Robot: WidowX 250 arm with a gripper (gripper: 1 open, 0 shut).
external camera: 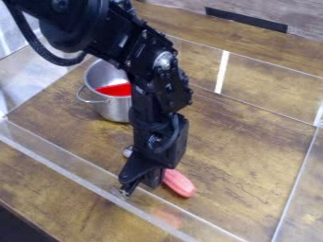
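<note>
A black arm reaches down from the top left to my gripper [142, 180], which is low over the wooden surface in the lower middle. A pink, elongated object [178, 182] lies beside it, its left end hidden behind the gripper. The gripper looks shut; whether it touches the pink object cannot be told.
A metal pot [102, 107] with something red [113, 90] inside stands behind the arm on the left. The wooden surface [252, 142] to the right is clear, marked by pale lines. A dark edge runs along the bottom left.
</note>
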